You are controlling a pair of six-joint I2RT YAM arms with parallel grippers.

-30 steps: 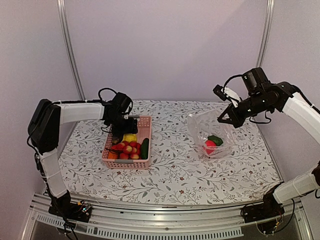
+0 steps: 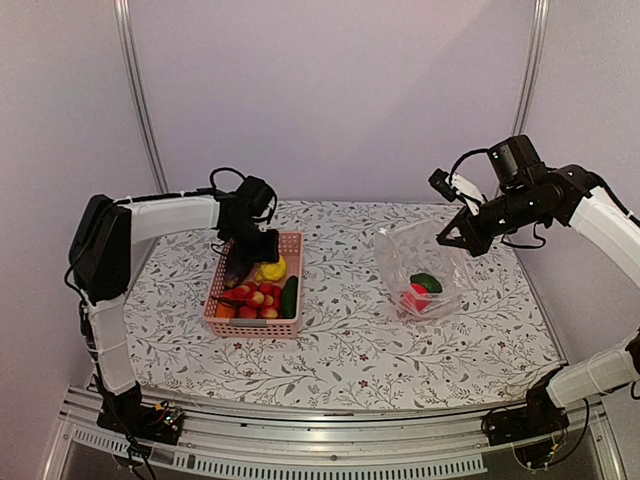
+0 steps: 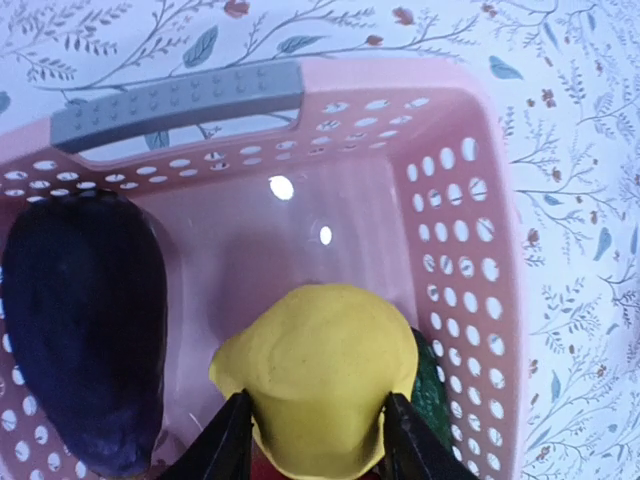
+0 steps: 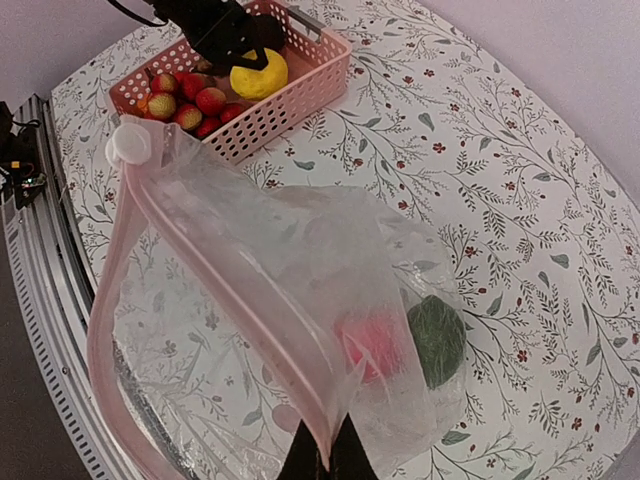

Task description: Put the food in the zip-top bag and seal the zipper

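Observation:
In the pink basket (image 2: 291, 258), my left gripper is shut on a yellow pepper-like food (image 3: 315, 340), beside a dark eggplant (image 3: 85, 320). Apples (image 2: 257, 308) and a cucumber (image 2: 289, 298) share the basket. My right gripper is shut on the edge of the clear zip bag (image 4: 220, 240), holding it up on the right side of the table. Inside or behind the clear plastic are a pink item (image 4: 372, 342) and a green one (image 4: 436, 340).
The flowered table top (image 2: 345, 360) is clear between basket and bag and along the front. Pale walls enclose the back and sides, with a metal rail along the front edge.
My left gripper has shifted slightly right within the basket, and more of the yellow food shows. The right arm and bag have barely moved.

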